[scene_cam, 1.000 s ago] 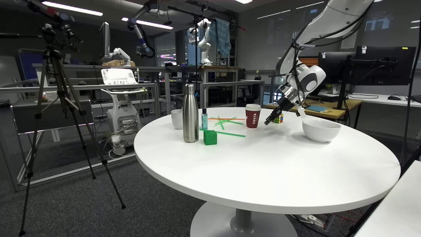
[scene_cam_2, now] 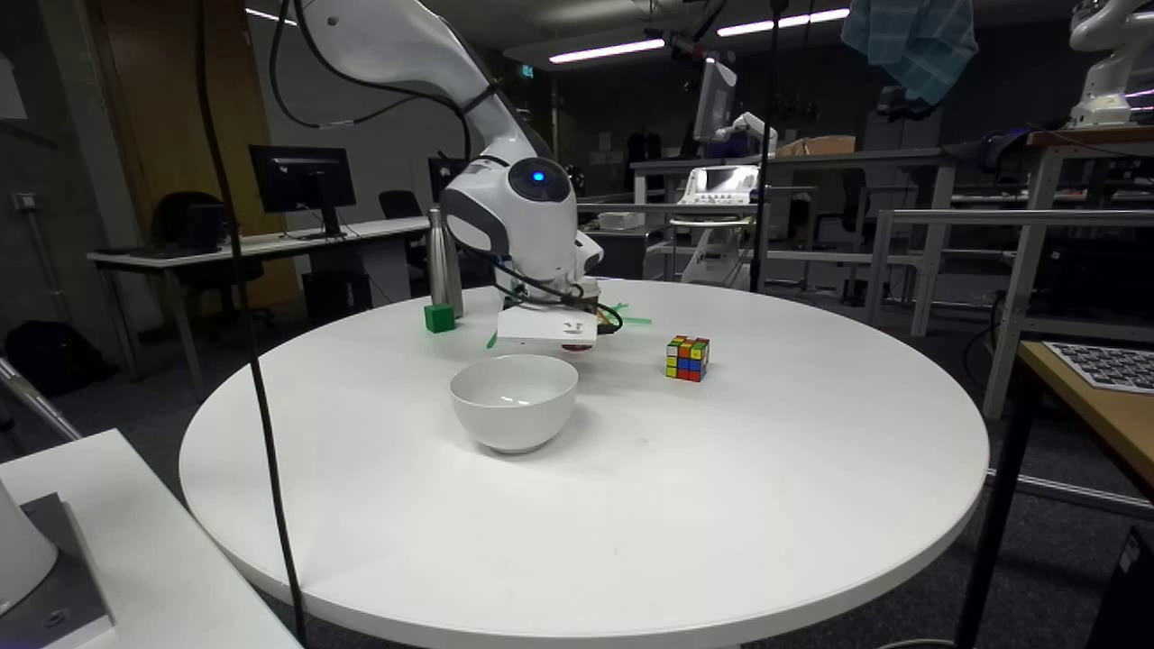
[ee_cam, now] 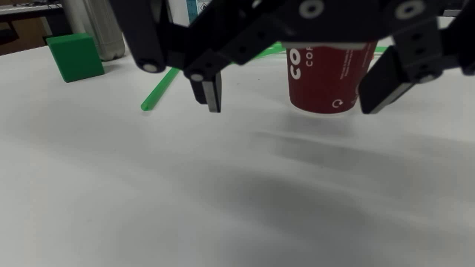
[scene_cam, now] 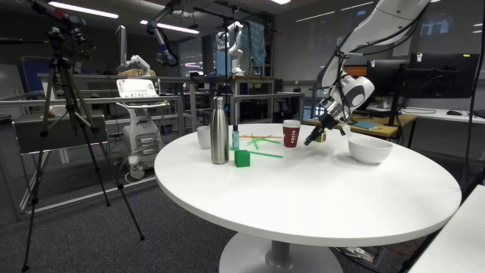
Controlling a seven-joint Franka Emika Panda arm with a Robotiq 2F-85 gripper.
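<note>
In the wrist view my gripper is open, its fingers wide apart with nothing held between them. Beyond the gap stands a dark red Costa cup (ee_cam: pixel 327 80), upright on the table, nearer the right finger in the picture; its top is hidden by the gripper body. From the side, my gripper (scene_cam: pixel 307 141) points down at a slant, low over the table, just right of the red cup (scene_cam: pixel 291 136) and apart from it. In the second exterior view the arm's wrist covers the gripper and most of the cup.
Around stand a white bowl (scene_cam_2: pixel 515 400), a puzzle cube (scene_cam_2: pixel 687 359), a green block (scene_cam: pixel 242 158), a steel bottle (scene_cam: pixel 220 132), a small blue bottle (scene_cam: pixel 235 138) and a white mug (scene_cam: pixel 204 137). Several green straws (scene_cam: pixel 263 154) lie behind the block. The front of the round table (scene_cam: pixel 309 200) is clear.
My gripper has shifted very slightly left toward the red cup. The objects on the table have not moved.
</note>
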